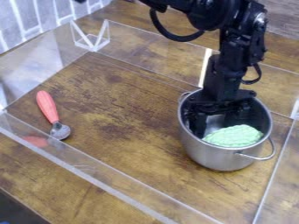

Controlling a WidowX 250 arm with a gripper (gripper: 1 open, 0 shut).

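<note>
A steel pot (211,153) with side handles stands on the wooden table at the right. My black gripper (219,112) reaches down into it from above, by the rear of the interior; its fingertips are dark against the pot, so what lies between them is unclear. A pale green textured object (233,136) lies in the front part of the pot, in front of the gripper.
A pink-handled utensil (49,109) with a metal head lies at the left. Clear plastic barriers border the work area. The middle of the wooden table (117,122) is bare.
</note>
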